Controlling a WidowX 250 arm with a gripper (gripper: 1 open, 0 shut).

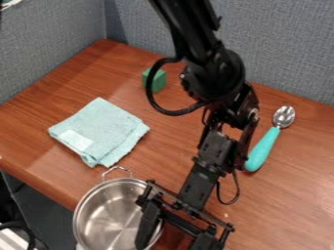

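Note:
My black gripper (178, 232) is at the bottom centre, its open fingers low at the steel pot (102, 213); one finger reaches over or into the pot's right side, the other stands to the right outside it. Whether the finger touches the rim is unclear. A folded light blue cloth (100, 131) lies on the wooden table above the pot.
A spoon with a teal handle (263, 150) lies at the right. A green block (154, 79) sits at the back, partly behind the arm. Grey partitions (261, 39) border the table (53, 88), whose back left corner is clear.

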